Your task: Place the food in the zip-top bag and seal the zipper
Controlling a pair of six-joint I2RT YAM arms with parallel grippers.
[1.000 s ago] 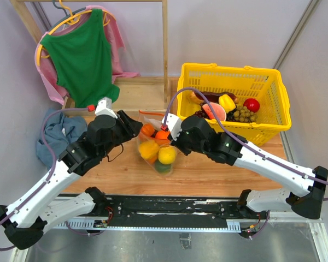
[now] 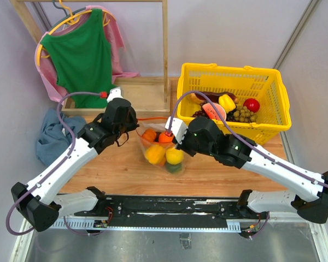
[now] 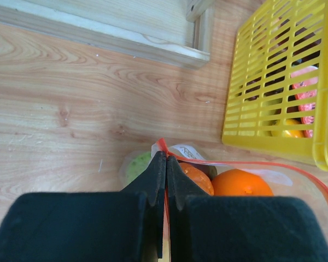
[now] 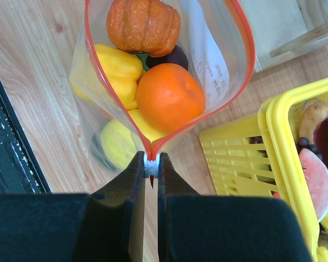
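In the right wrist view the clear zip bag (image 4: 85, 123) gapes wide, its red rim running to a pale zipper slider (image 4: 151, 166). My right gripper is shut on that slider at one end of the mouth. Inside the bag lie an orange (image 4: 170, 98), a small pumpkin (image 4: 143, 24), a yellow pepper (image 4: 113, 71) and other yellow, green and dark pieces. My left gripper is shut at the opposite corner of the mouth. The red corner (image 3: 162, 144) shows right at its fingertips; whether film is pinched between them, I cannot tell.
A yellow basket (image 2: 287, 109) with more toy food stands close behind and right of the bag. At the back left are a wooden rack (image 2: 167, 54) with clothes and a blue cloth (image 2: 57, 142). Bare table (image 2: 109, 177) lies in front.
The left gripper, open beside the bag before, is now shut at the mouth's corner. The right gripper has shifted slightly right and the bag with it.
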